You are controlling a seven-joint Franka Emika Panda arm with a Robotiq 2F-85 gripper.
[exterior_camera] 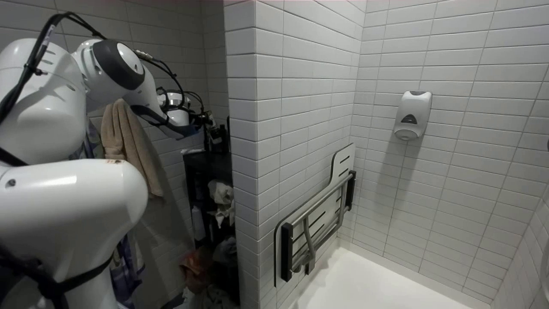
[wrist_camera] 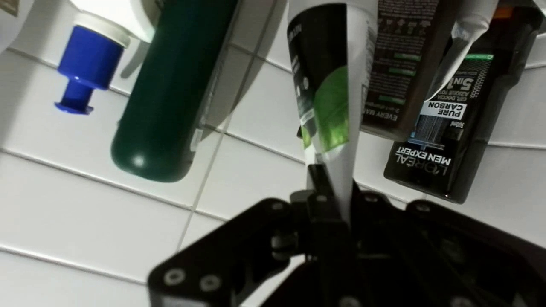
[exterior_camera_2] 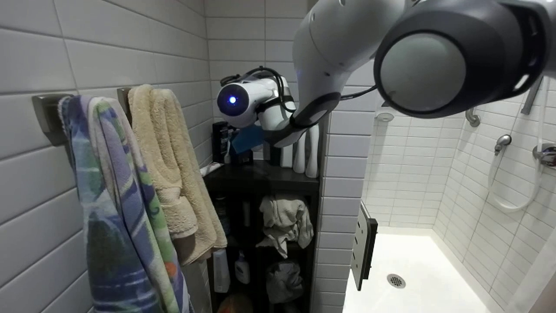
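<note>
In the wrist view my gripper is shut on the flat end of a white tube point(wrist_camera: 335, 110) with a black label and a green leaf. The tube's wider end reaches away to the top of that view. A dark brown bottle point(wrist_camera: 396, 82) lies right behind it to the right; I cannot tell whether the two touch. In the second exterior view the arm's wrist point(exterior_camera_2: 266, 99) is over the dark shelf unit point(exterior_camera_2: 263, 180). The tube cannot be made out in either exterior view.
The wrist view shows a green bottle point(wrist_camera: 171, 97) and a blue-capped item point(wrist_camera: 92, 53) on the left, and a black L'Oréal bottle point(wrist_camera: 445, 133) on the right. Tall white bottles point(exterior_camera_2: 311, 151) stand on the shelf top. Towels point(exterior_camera_2: 161, 172) hang nearby, and a tiled wall edge point(exterior_camera: 244, 154) borders the shelf.
</note>
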